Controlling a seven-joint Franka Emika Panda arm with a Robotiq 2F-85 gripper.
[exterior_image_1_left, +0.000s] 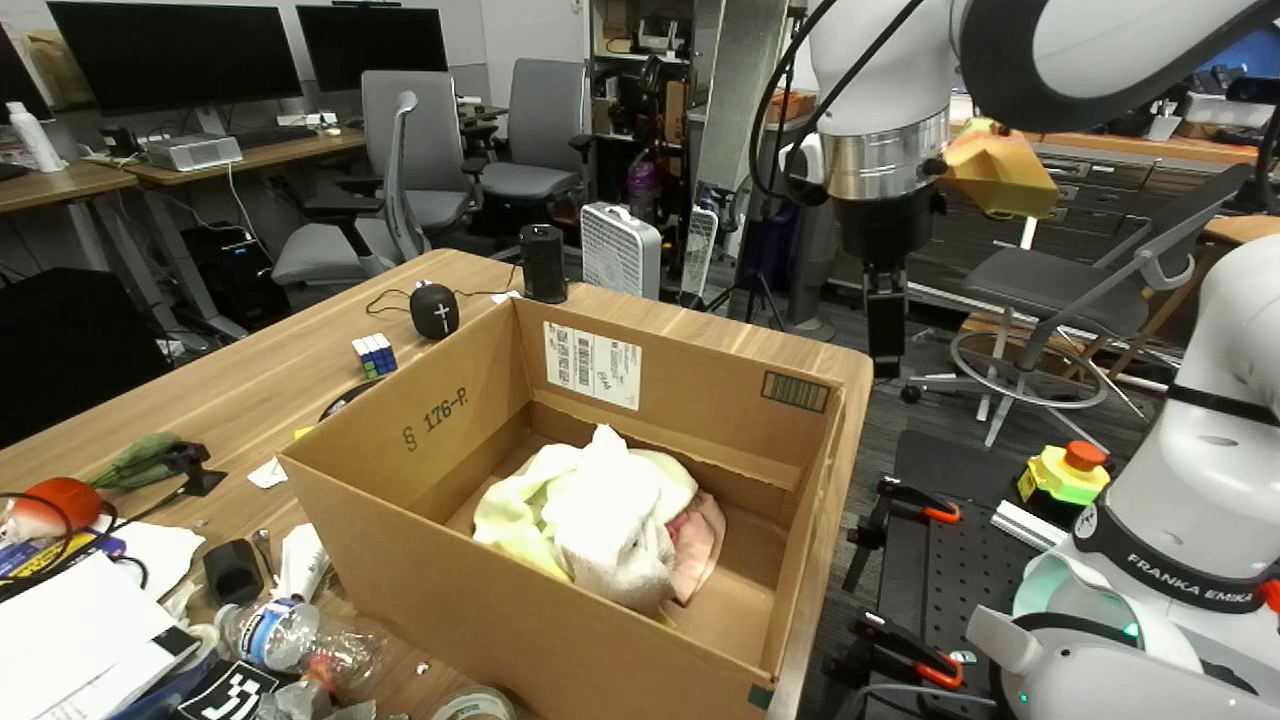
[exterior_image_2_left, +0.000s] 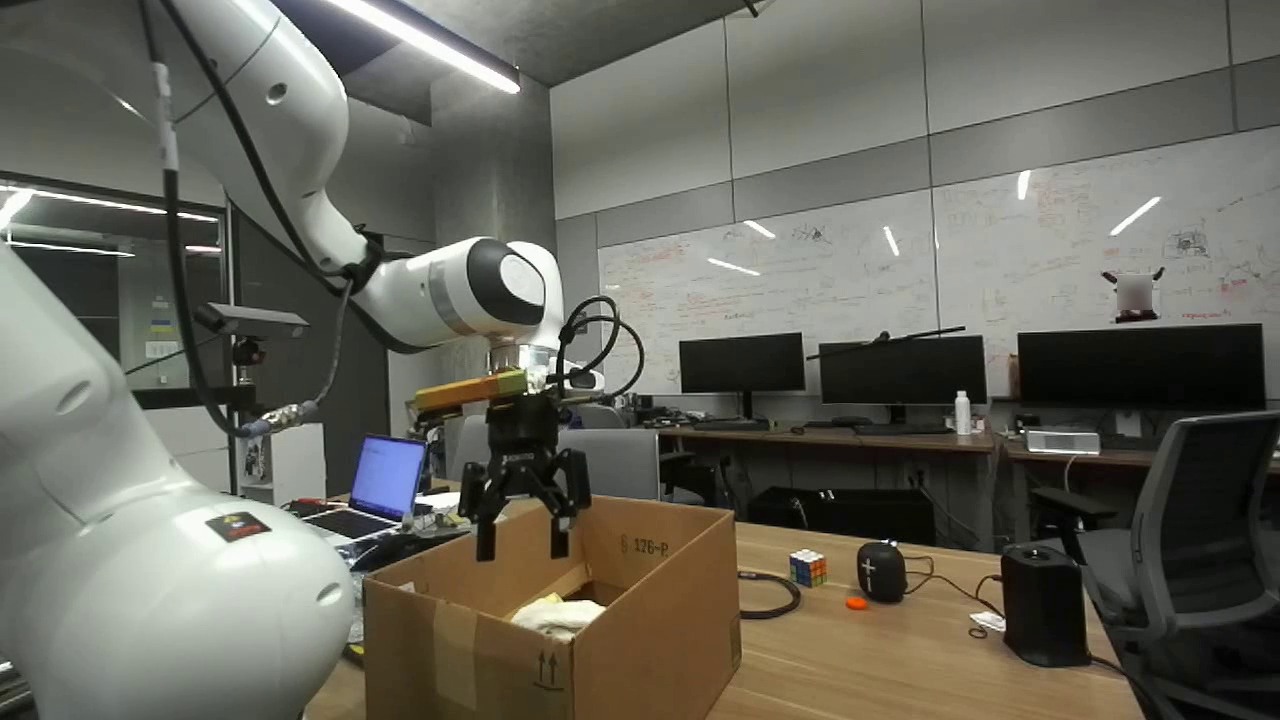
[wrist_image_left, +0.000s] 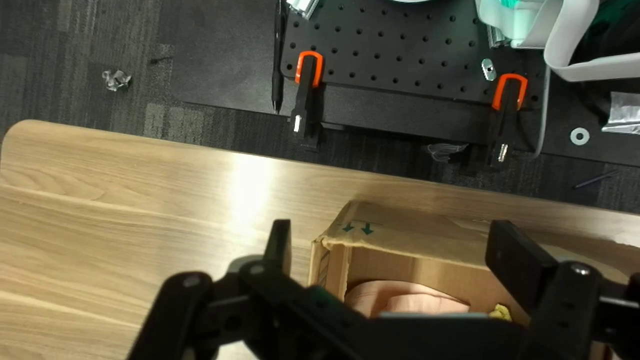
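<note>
An open cardboard box stands on the wooden table, with a heap of soft cloths inside. A white cloth lies on top, a pale yellow cloth at its left and a pink cloth at its right. My gripper hangs above the box's rim with its fingers spread wide and nothing between them. In exterior view 1 it appears beyond the box's right edge, over the floor side. From the wrist, the pink cloth shows in the box below, partly covered by the gripper's body.
Left of the box is clutter, including a plastic bottle and papers. A puzzle cube, a round speaker and a black cylindrical speaker stand behind it. Bare tabletop lies beside the box in the wrist view.
</note>
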